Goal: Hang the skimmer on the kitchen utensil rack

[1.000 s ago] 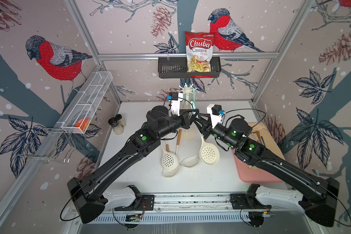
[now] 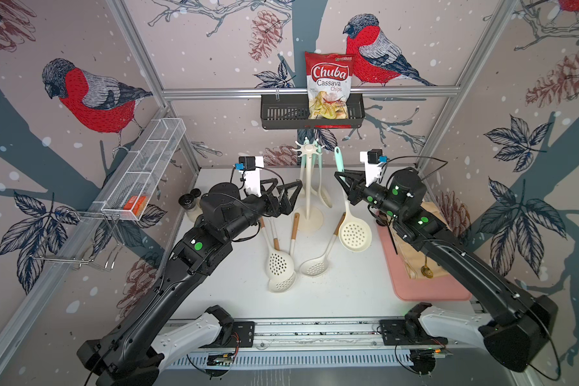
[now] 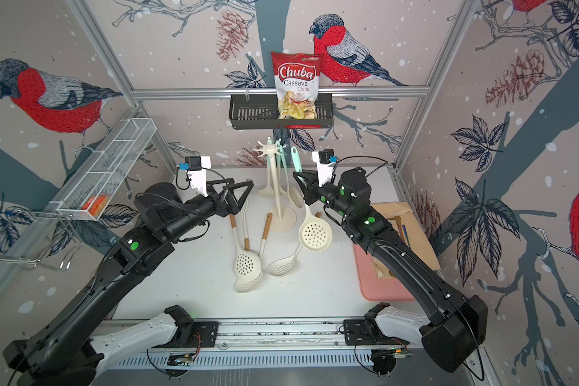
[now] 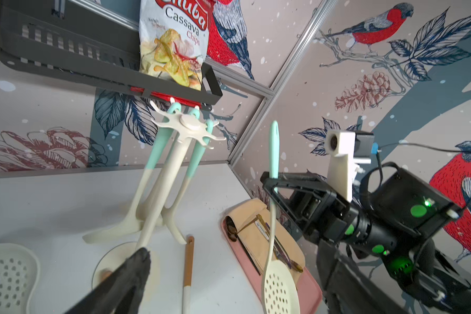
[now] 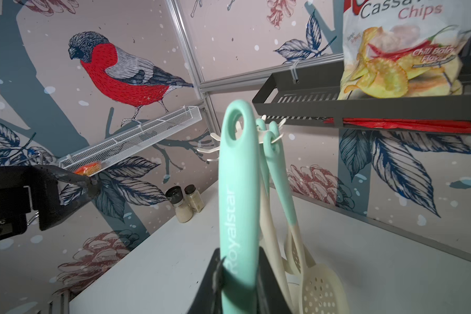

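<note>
My right gripper (image 2: pixel 344 180) is shut on the mint handle of a skimmer (image 2: pixel 354 233), held upright with its white perforated head hanging down, front right of the utensil rack (image 2: pixel 308 186). In the right wrist view the handle's holed top (image 5: pixel 239 136) stands in front of the rack's hooks. The cream rack (image 4: pixel 167 167) carries several mint-handled utensils. My left gripper (image 2: pixel 289 196) stands open and empty to the left of the rack, at about hook height or lower.
More skimmers lie on the white table below. A black shelf (image 2: pixel 283 112) with chips hangs above the rack. A pink tray (image 2: pixel 418 289) is at the right, a wire shelf (image 2: pixel 141 167) at the left.
The arms have drawn apart: my left gripper moved left, away from the skimmer's handle, and my right gripper moved right and back with the skimmer.
</note>
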